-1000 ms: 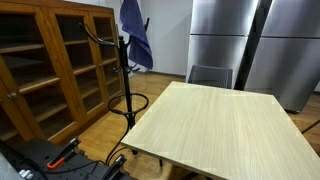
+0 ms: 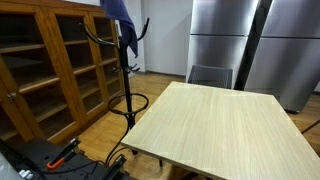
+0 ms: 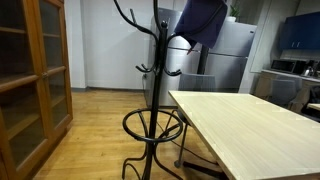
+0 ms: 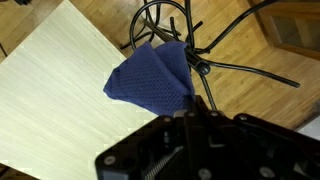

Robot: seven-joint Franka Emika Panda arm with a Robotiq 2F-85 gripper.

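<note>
A blue cloth [image 4: 152, 80] hangs from my gripper, which is shut on its upper end in the wrist view. The cloth's lower part spreads over the line of sight to the table corner and the stand. In exterior view 1 the cloth [image 2: 120, 14] is at the top edge, by the upper hooks of the black coat stand [image 2: 127, 75]. Exterior view 2 shows the cloth [image 3: 203, 20] just right of the stand's top [image 3: 158, 40]. Whether it touches a hook I cannot tell. The gripper itself is outside both exterior views.
A bare light wooden table [image 2: 215, 125] fills the right side, its corner near the stand. A glass-door wooden cabinet [image 2: 50, 70] stands at the left. Behind are a dark chair [image 2: 210, 76] and steel fridges [image 2: 215, 40]. Cables and equipment lie at lower left.
The cloth has moved left and up in exterior view 1, from right of the stand's top to in front of or over its upper hooks. The stand and table have stayed put.
</note>
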